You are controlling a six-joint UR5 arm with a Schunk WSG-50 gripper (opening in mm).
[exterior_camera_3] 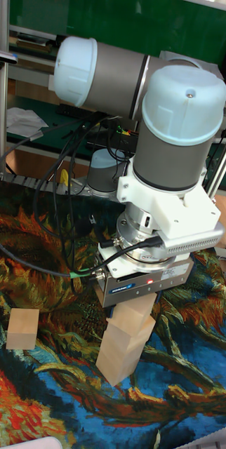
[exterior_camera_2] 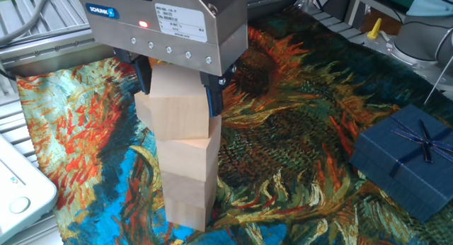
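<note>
A tall stack of several pale wooden blocks stands on the patterned cloth, its layers turned slightly against one another; a lower block [exterior_camera_2: 187,158] shows its front. My gripper [exterior_camera_2: 179,102] is over the stack, pointing down, with one dark finger on each side of the top wooden block [exterior_camera_2: 180,119]. It is shut on that block, which sits over the blocks below, and no clear gap shows beneath it. In exterior view 3 the gripper body hides the fingers above the stack. A loose wooden block [exterior_camera_3: 22,329] lies apart on the cloth; only a sliver shows behind the stack in exterior view 2.
A dark blue gift box [exterior_camera_2: 407,160] with a ribbon sits at the right. At the left edge is a white device [exterior_camera_2: 25,185]. The patterned cloth [exterior_camera_2: 283,146] is bare between stack and box. Cables [exterior_camera_3: 43,202] hang beside the arm.
</note>
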